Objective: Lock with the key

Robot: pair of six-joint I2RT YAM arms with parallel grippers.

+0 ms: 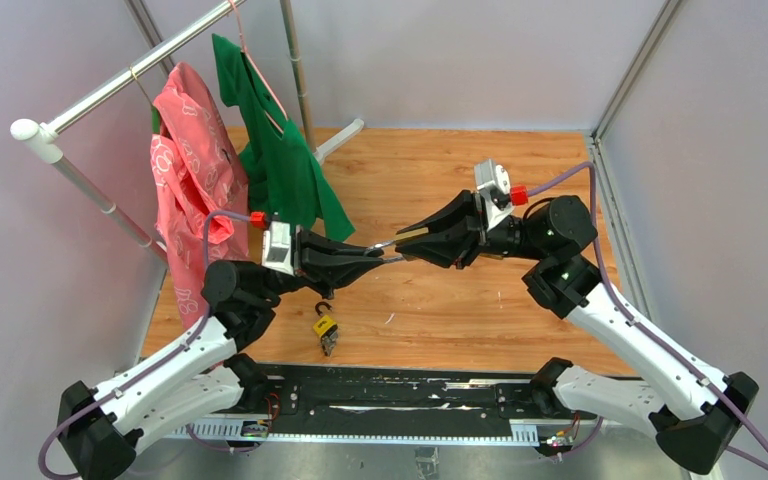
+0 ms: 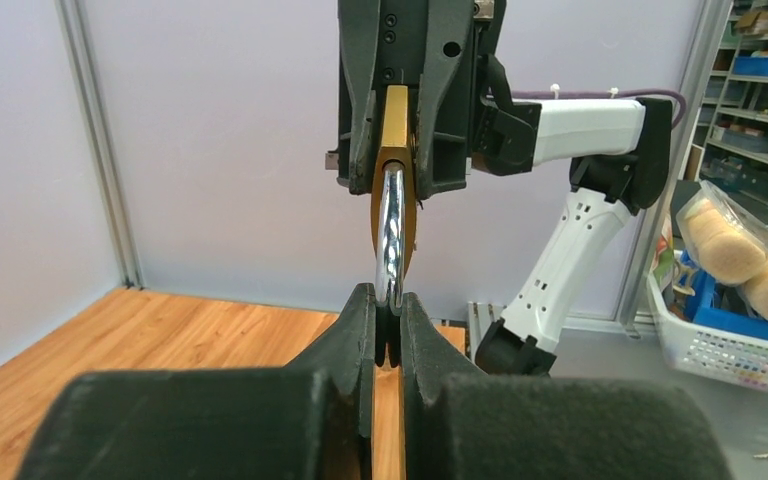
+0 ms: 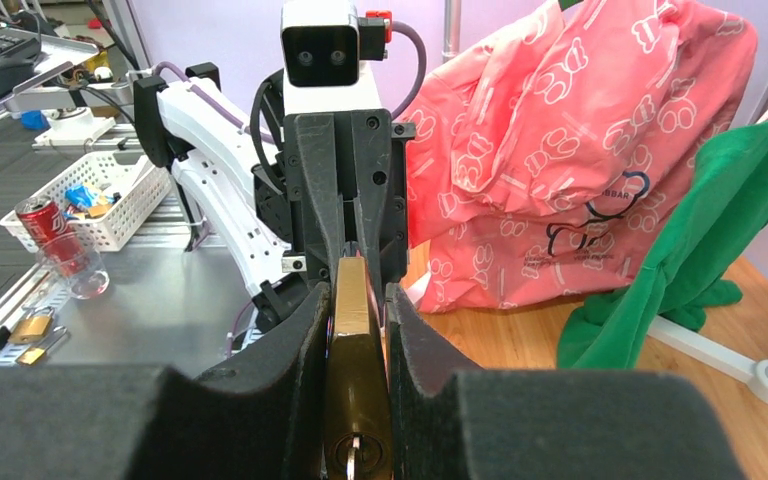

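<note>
In midair over the board, my two grippers face each other around a brass padlock (image 2: pixel 395 130). My right gripper (image 1: pixel 405 242) is shut on its brass body, seen end-on with a keyhole (image 3: pixel 355 450) in the right wrist view. My left gripper is shut on the padlock's silver shackle (image 2: pixel 392 230). A silver key is in the keyhole of the padlock the fingers hold. A yellow padlock (image 1: pixel 325 326) lies on the board below my left gripper.
A clothes rack (image 1: pixel 100 105) with a pink garment (image 1: pixel 190 160) and green cloth (image 1: pixel 280 170) stands at the left. The board's right and back are mostly clear. Walls bound both sides.
</note>
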